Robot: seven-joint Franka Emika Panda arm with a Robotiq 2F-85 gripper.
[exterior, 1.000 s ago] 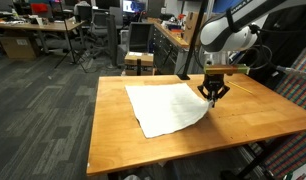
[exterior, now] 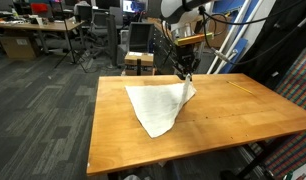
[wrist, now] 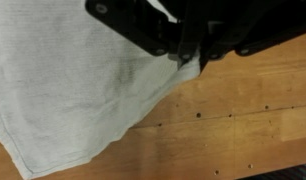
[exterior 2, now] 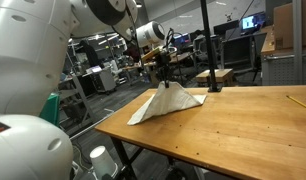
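Observation:
A white cloth (exterior: 153, 103) lies partly spread on the wooden table, with one part lifted into a peak. At that peak my gripper (exterior: 187, 77) is shut on the cloth and holds it above the tabletop. From the side, the raised cloth (exterior 2: 169, 98) slopes down from the gripper (exterior 2: 168, 82) to the table on both sides. In the wrist view, the cloth (wrist: 63, 90) fills the left and runs up between the dark fingers of the gripper; the pinched fold itself is mostly hidden.
The table (exterior: 233, 115) is mostly bare to the right and in front of the cloth. A thin yellow stick (exterior: 241, 87) lies near its far right edge. Chairs and desks stand beyond the table.
My gripper has moved left, toward the far side, and higher, drawing the held part of the cloth up and over the rest. The cloth's left part stays on the table.

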